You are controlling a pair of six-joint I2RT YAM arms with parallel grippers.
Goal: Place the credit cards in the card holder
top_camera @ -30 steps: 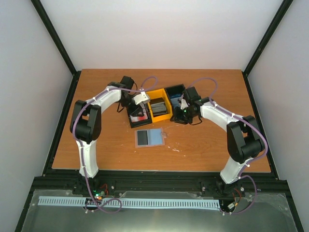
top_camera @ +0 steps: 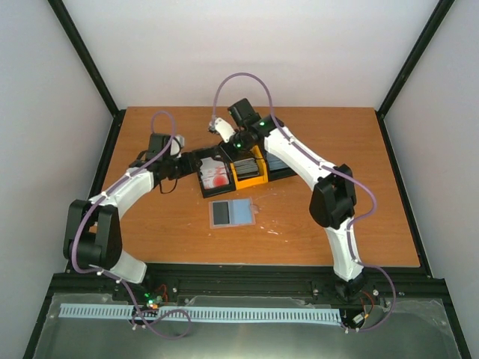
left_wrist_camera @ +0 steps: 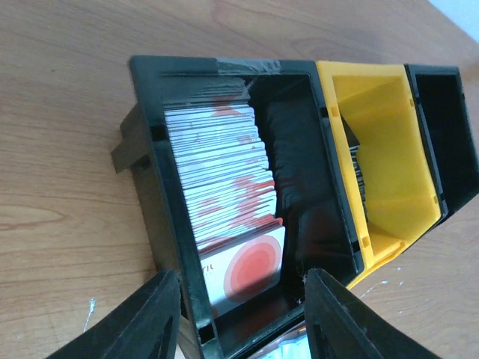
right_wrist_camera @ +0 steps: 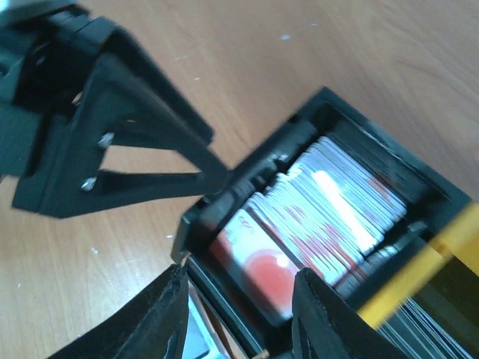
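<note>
White and red cards (left_wrist_camera: 224,172) stand in a row in the left black bin (left_wrist_camera: 179,202); the front one, with a red disc, faces the left wrist camera. On the table lies the flat card holder (top_camera: 232,212), dark on its left and light blue on its right. Above the left bin's left side, my left gripper (top_camera: 196,160) stands open, its fingers empty. My right gripper (top_camera: 224,155) is over the left and yellow bins, also open and empty. In the right wrist view the left gripper's fingers (right_wrist_camera: 168,187) reach over the bin's near edge.
A yellow bin (left_wrist_camera: 389,149) holding dark cards and another black bin (left_wrist_camera: 449,123) adjoin the left bin. The right arm crosses above them, close to the left gripper. Free table lies around the card holder.
My left gripper has drawn back leftward from over the left bin. The right gripper has travelled left from the right bin to the left and yellow bins. The card holder has stayed put.
</note>
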